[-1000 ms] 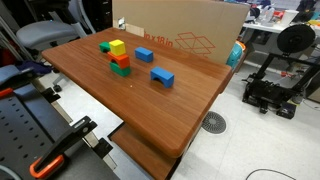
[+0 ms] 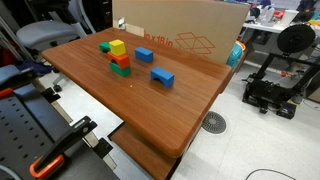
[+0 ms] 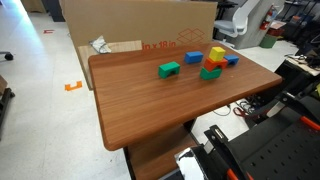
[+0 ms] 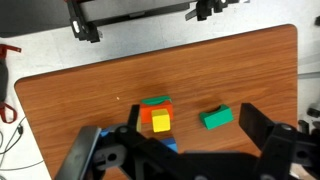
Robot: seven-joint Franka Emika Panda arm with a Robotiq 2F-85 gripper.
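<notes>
A yellow block [image 2: 117,47] tops a small stack, with a red piece [image 2: 119,59] under it and a green block [image 2: 120,70] at the bottom. Separate from the stack lie a green arch-shaped block [image 3: 169,70], a blue block [image 2: 144,55] and a blue arch-shaped block [image 2: 162,76]. Seen from above in the wrist view, my gripper is open, its dark fingers wide apart. The stack's yellow top [image 4: 160,121] and the loose green block [image 4: 216,117] appear between them. Part of one blue block is hidden by the left finger. Neither exterior view clearly shows the gripper.
All blocks rest on a brown wooden table [image 2: 160,113], whose near part is bare. A cardboard panel [image 2: 185,28] stands along one edge. Black robot hardware with red-edged parts [image 2: 60,145] lies beside the table.
</notes>
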